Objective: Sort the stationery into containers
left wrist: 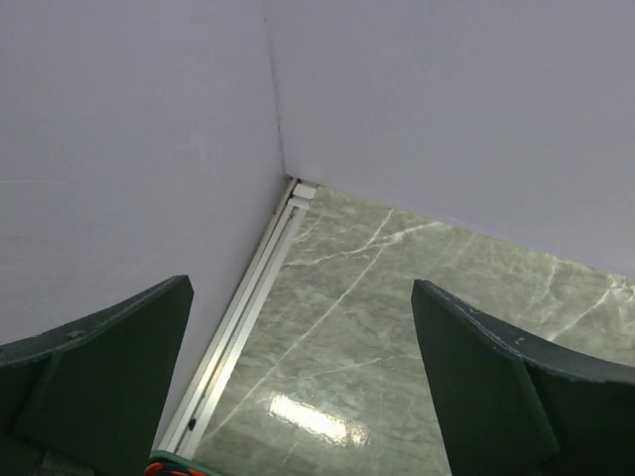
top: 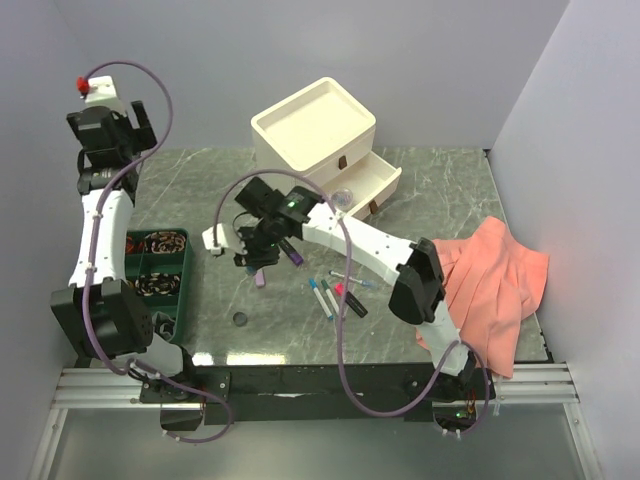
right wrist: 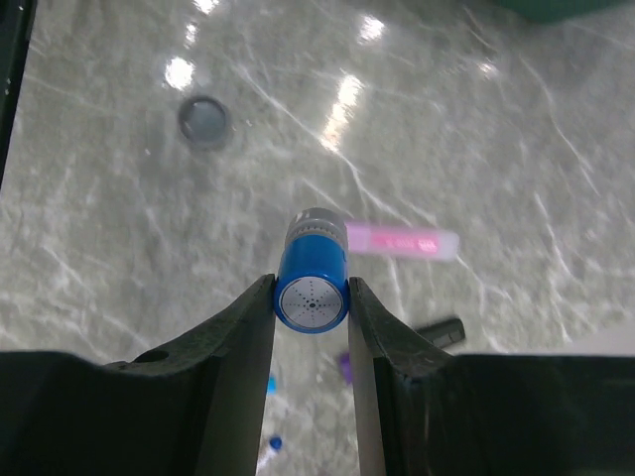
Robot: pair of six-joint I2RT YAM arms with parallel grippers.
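My right gripper is shut on a blue cylinder point(right wrist: 311, 273) with a perforated silver end, above a pink item point(right wrist: 402, 241) and a dark-and-purple marker point(right wrist: 438, 333); the top view shows it over the table's centre-left. My left gripper is open and empty, raised at the back left. A green compartment container point(top: 182, 255) stands on the left. Several pens and markers point(top: 351, 301) lie at the centre. A small dark disc point(right wrist: 204, 121) lies nearby.
A white box point(top: 311, 112) with an open drawer point(top: 377, 183) stands at the back. A coral cloth point(top: 495, 290) lies at the right. The back-left table is clear.
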